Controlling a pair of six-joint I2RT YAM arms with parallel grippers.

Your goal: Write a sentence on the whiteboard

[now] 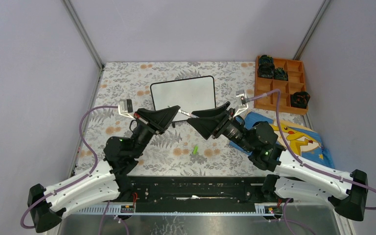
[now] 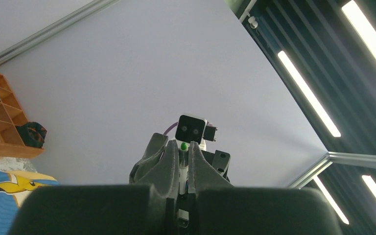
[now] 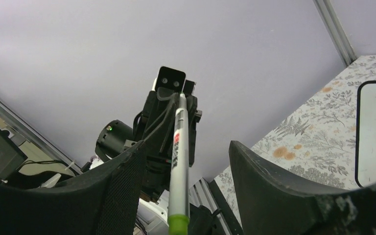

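A white marker (image 1: 188,114) with a green end lies horizontally between both grippers, raised above the table. My left gripper (image 1: 176,108) is shut on it; in the left wrist view its green tip (image 2: 183,147) shows between the fingers. My right gripper is part open around the other end of the marker (image 3: 179,166), fingers apart from it on both sides in the right wrist view. The whiteboard (image 1: 182,90) lies on the patterned table behind the grippers. A green piece (image 1: 195,149) lies on the table below.
A wooden compartment tray (image 1: 279,85) with dark items stands at the back right, a blue cloth (image 1: 318,152) with a yellow figure in front of it. The table's left side is clear.
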